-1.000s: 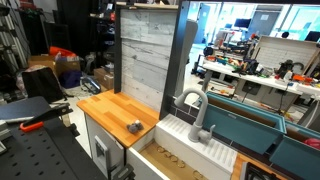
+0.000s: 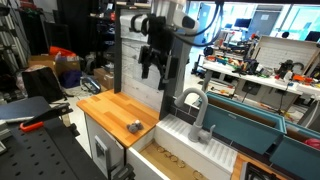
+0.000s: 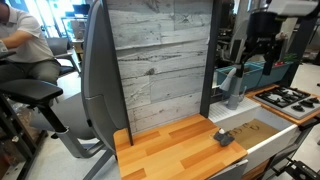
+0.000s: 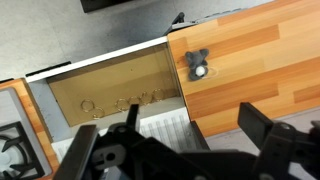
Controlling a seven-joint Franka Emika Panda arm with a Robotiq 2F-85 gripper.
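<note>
My gripper (image 2: pixel 154 78) hangs open high above the counter, its fingers apart and nothing between them. In the wrist view, dark fingers (image 4: pixel 131 117) show at the lower edge on both sides of a gap. A small grey object with a pale round part (image 4: pixel 199 70) lies on the wooden countertop (image 4: pixel 262 72), near the edge by the drawer. Exterior view 2 also shows this grey object (image 3: pixel 224 137), well below the gripper. Beside the countertop stands an open drawer (image 4: pixel 130 82), with several thin ring-like items on its brown bottom.
A grey faucet (image 2: pixel 203 115) rises behind the drawer. A wood-panelled wall (image 3: pixel 165 80) backs the countertop, and a stove top (image 3: pixel 285 100) lies to the right. Most of the countertop is bare. A black chair (image 3: pixel 30 93) stands off to the left.
The arm has come down into exterior view 1 from above, and its gripper now hangs over the counter area. The grey object and the drawer look unmoved.
</note>
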